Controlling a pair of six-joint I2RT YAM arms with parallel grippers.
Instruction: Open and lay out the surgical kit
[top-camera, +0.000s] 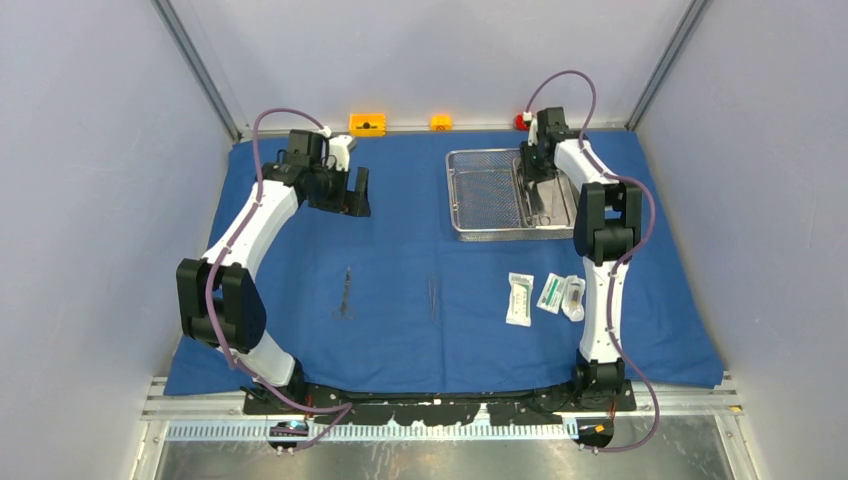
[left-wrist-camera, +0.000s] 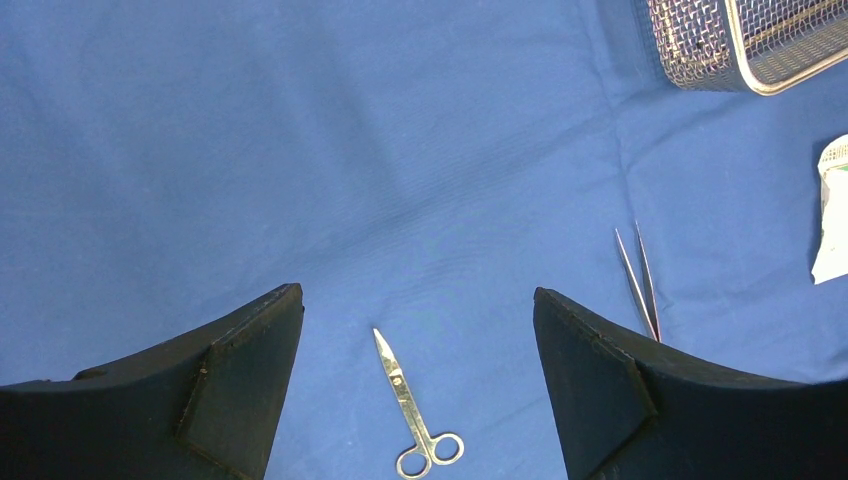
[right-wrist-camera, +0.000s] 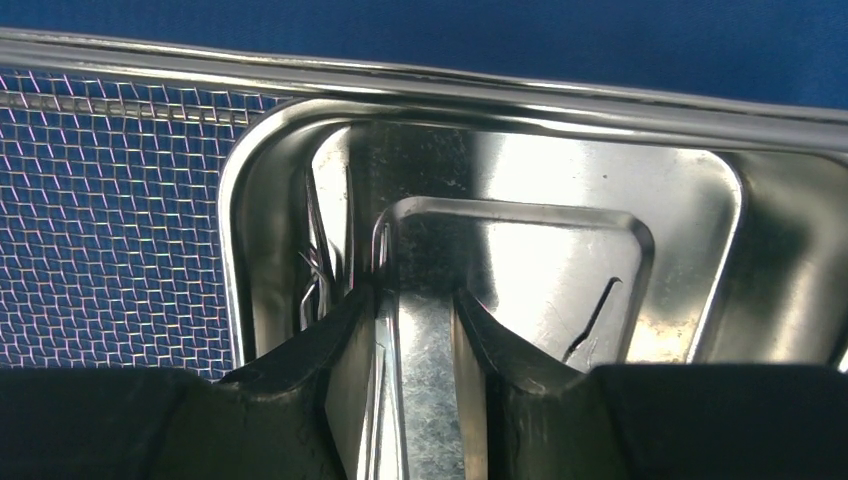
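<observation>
My right gripper is down inside the steel inner tray (right-wrist-camera: 555, 180) of the mesh basket (top-camera: 482, 237), part open over a slim silver instrument (right-wrist-camera: 390, 370). Other slim instruments (right-wrist-camera: 318, 225) lie along the tray's side. My left gripper hangs open and empty over the blue drape. Below it, scissors (left-wrist-camera: 405, 400) lie at left and tweezers (left-wrist-camera: 645, 290) in the middle.
Three packets, one long (top-camera: 519, 300), one small (top-camera: 550, 292) and one clear (top-camera: 573, 298), lie in front of the basket. The drape's left-middle is otherwise clear. Yellow and red objects sit along the back edge.
</observation>
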